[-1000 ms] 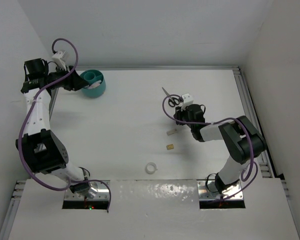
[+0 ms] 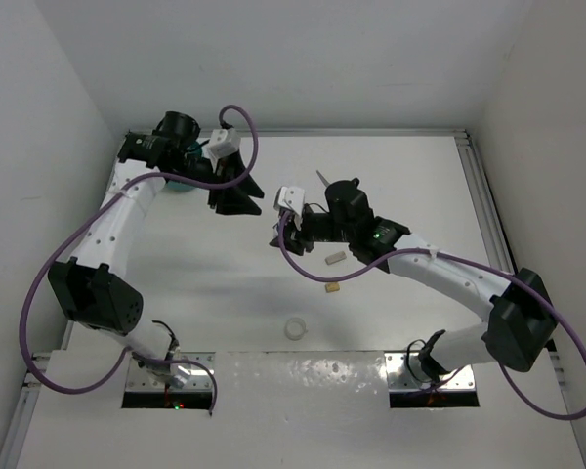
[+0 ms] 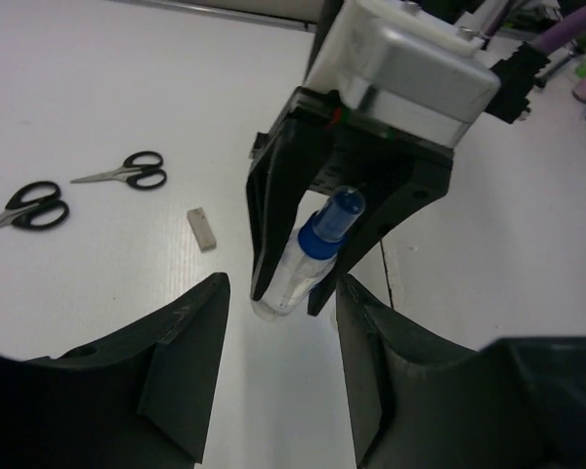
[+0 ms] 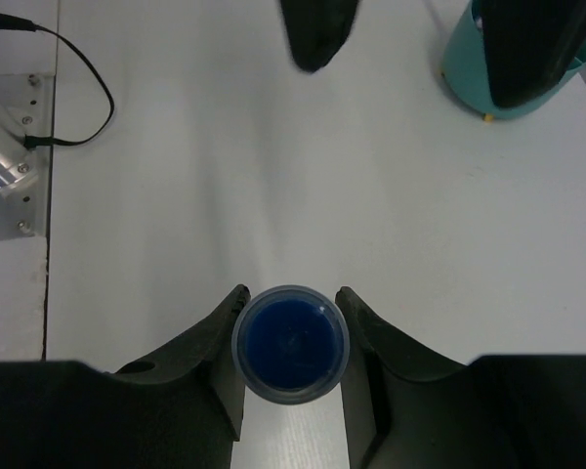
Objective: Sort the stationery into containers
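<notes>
A small clear bottle with a blue cap (image 3: 339, 215) is in the air, and my right gripper is shut on it. Its round blue end (image 4: 291, 342) faces the right wrist camera. My left gripper (image 2: 258, 200) hangs close by, to the left and slightly farther back, its fingers (image 3: 200, 322) apart with nothing between them. From the left wrist, the bottle appears just beyond those fingertips, not clasped by them. The teal container stands at the back left, mostly hidden by the left arm from above.
Two pairs of black-handled scissors (image 3: 39, 207) lie on the table, along with a pale eraser (image 2: 335, 258), a small tan block (image 2: 332, 287) and a clear tape ring (image 2: 294, 328). The left-centre table is bare. Both grippers hang close together over mid-table.
From the scissors, my right gripper has moved left, now with the bottle. My left gripper has come rightward and forward from beside the teal container. The two grippers are much closer together.
</notes>
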